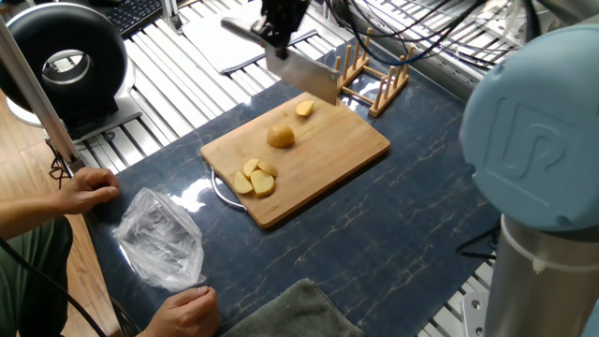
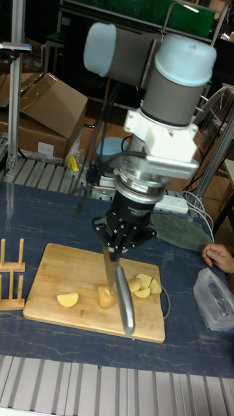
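A cleaver (image 1: 304, 75) with a broad metal blade is held by my gripper (image 1: 278, 49), which is shut on it and partly cut off by the top of exterior view 1. In exterior view 3 the knife handle (image 2: 125, 301) points toward the camera, below the black gripper (image 2: 115, 255). The blade hangs in the air over the far edge of the wooden cutting board (image 1: 328, 159). On the board lie a larger potato piece (image 1: 280, 137) near the middle, a single piece (image 1: 304, 109) toward the far end, and several cut pieces (image 1: 255, 177) near the handle end.
A wooden rack (image 1: 386, 92) stands behind the board. A clear plastic bag (image 1: 161, 241) lies near a person's hands (image 1: 92, 189) at the table's left side. A grey cloth (image 1: 298, 314) rests at the front edge. The dark tabletop right of the board is clear.
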